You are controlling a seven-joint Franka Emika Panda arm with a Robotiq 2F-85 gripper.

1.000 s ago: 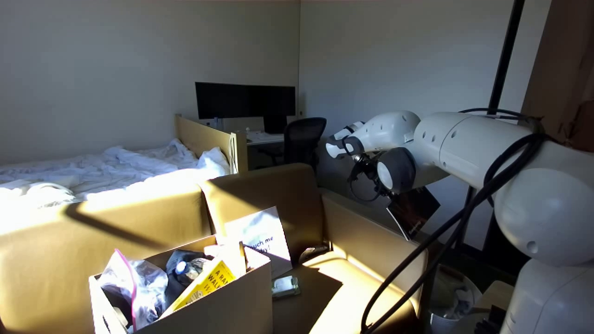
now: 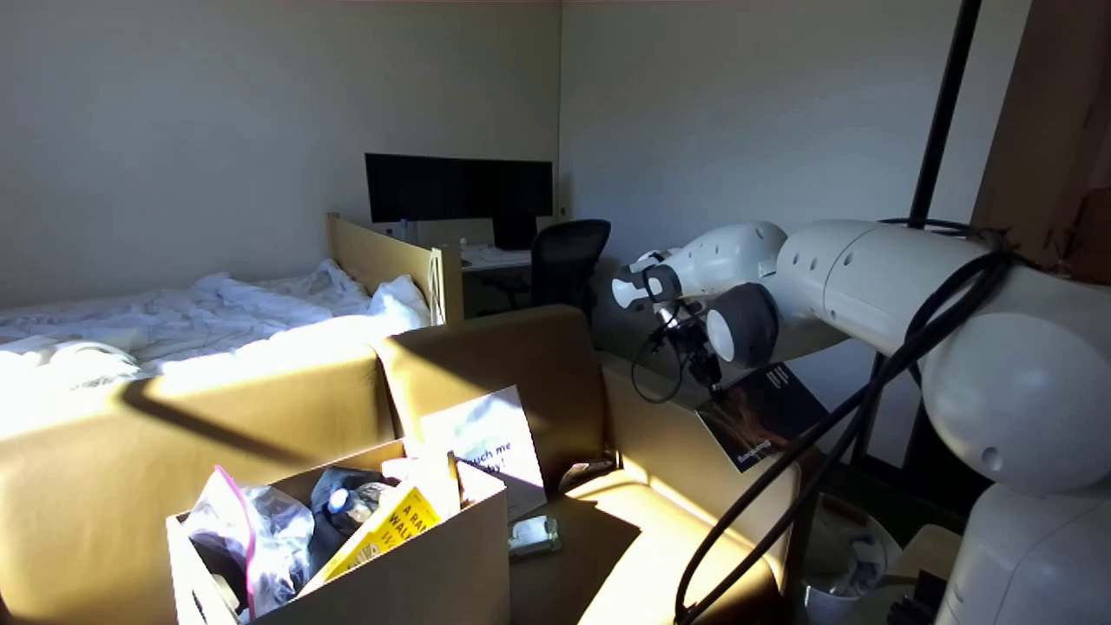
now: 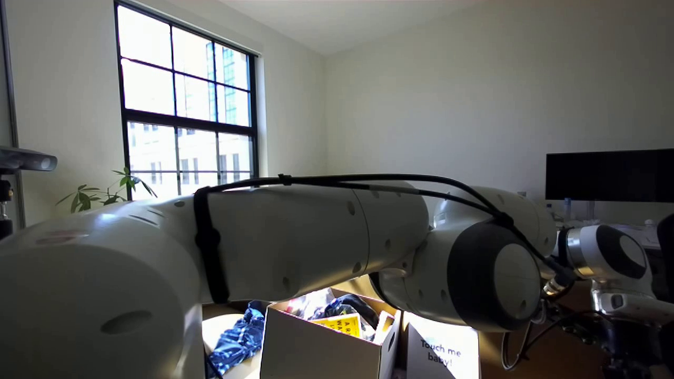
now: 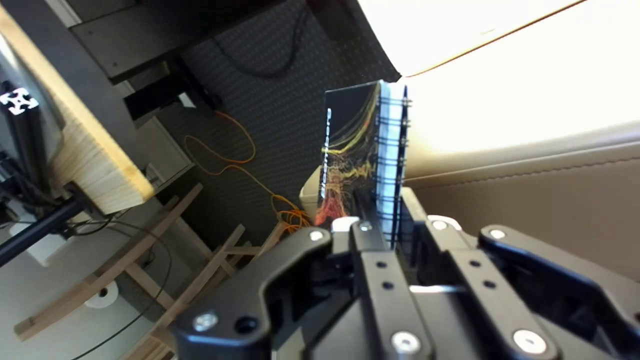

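A dark spiral-bound notebook [image 4: 352,150] with a red and yellow line pattern is held in my gripper. In the wrist view its white pages and black coil run between the fingers, which are shut on it. Exterior view 1 shows the notebook [image 2: 763,410] hanging at a tilt by the sofa's right armrest [image 2: 667,401], overlapping it in the picture; whether they touch I cannot tell. The gripper [image 2: 713,377] is small and dark there. In exterior view 2 the notebook cannot be made out.
An open box [image 2: 417,568] full of items stands on the sofa, a white sign [image 2: 487,437] behind it. A small clear green-tinted object [image 2: 534,535] lies beside the box. The sunlit seat [image 2: 667,542] is mostly bare. A bin [image 2: 841,562] stands right of the armrest.
My arm has dipped slightly. The notebook has come down and a little to the left against the armrest in view, and its cover is turned more toward exterior view 1.
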